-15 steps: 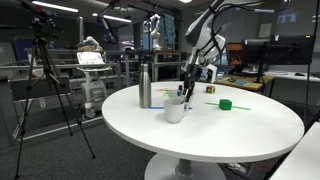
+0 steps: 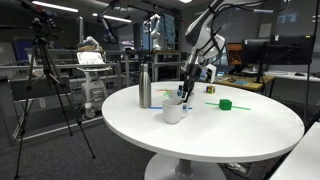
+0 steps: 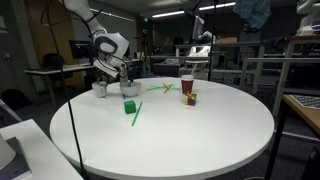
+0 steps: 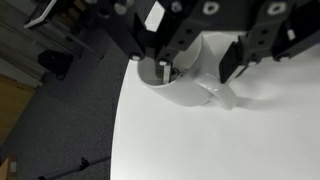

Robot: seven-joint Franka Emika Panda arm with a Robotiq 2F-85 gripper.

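A white mug (image 2: 174, 113) stands upright near the front edge of the round table, close to my gripper (image 2: 187, 101). In the wrist view the mug (image 4: 195, 85) lies under my gripper, with its handle toward the lower right. One finger (image 4: 152, 48) reaches over the mug's mouth and the other finger (image 4: 231, 64) is outside, by the handle. The fingers stand apart, with part of the mug's wall between them; firm contact does not show. Something small with a pale strip shows inside the mug; I cannot tell what it is.
A grey metal bottle (image 2: 145, 86) is left of the mug. A green block (image 2: 225, 105) lies to the right. In the second exterior view a pale bowl (image 3: 130, 88), a red cup (image 3: 187, 84) and a colored cube (image 3: 190, 99) stand on the table (image 3: 200, 130). Its front area is otherwise clear.
My gripper stays low beside the mug, with only a slight shift of the arm. The mug, bottle and green block look unmoved.
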